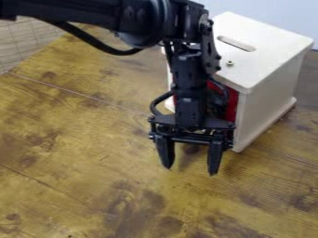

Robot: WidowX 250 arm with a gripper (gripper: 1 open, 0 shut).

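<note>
My black gripper (189, 154) hangs low over the wooden floor in front of a white wooden box (262, 58), its two fingers pointing down and apart, with nothing between them. The box has a slot in its top and a red front panel (228, 100), which is largely hidden behind my wrist and gripper.
The wooden floor (81, 163) is clear to the left and in front. A mesh edge (25, 37) runs along the far left, and a pale wall (292, 14) stands behind the box.
</note>
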